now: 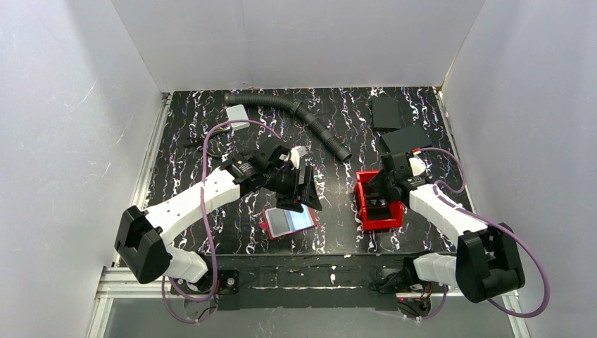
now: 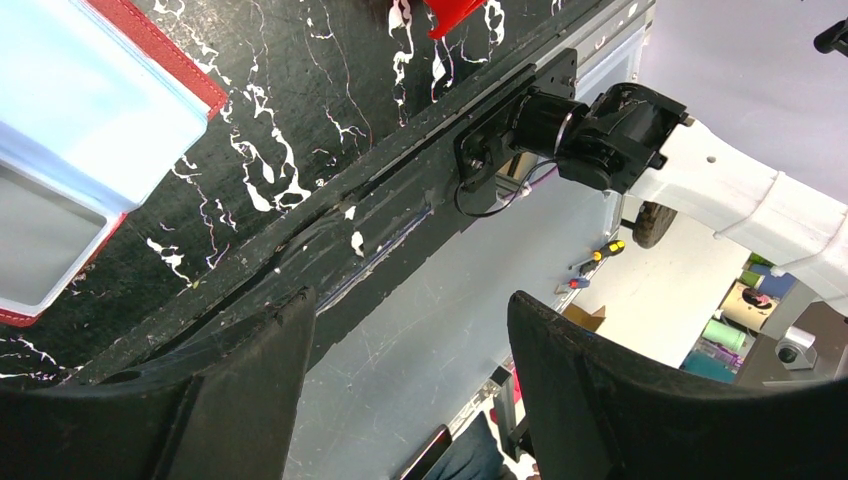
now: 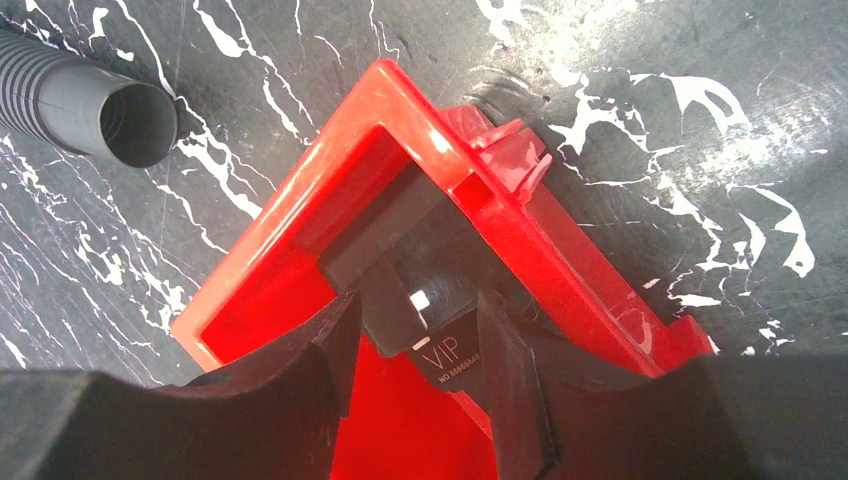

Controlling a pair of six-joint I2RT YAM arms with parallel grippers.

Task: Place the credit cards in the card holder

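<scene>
The open card holder (image 1: 290, 220), red-edged with clear sleeves, lies flat on the table in the top view. Just above its far right part hovers my left gripper, open and empty; the holder's sleeves (image 2: 95, 100) show at upper left of its wrist view. Several dark cards lie loose and overlapping inside the red basket (image 3: 570, 250), among them a black VIP card (image 3: 452, 357). My right gripper is over the basket, its fingers apart on either side of the cards. No card is visibly gripped, though the fingers hide part of the pile.
A black corrugated hose (image 1: 317, 125) curves across the back. Dark flat boxes (image 1: 385, 113) rest at the back right, and a white box (image 1: 237, 116) at the back left. Bare table lies between the holder and the basket.
</scene>
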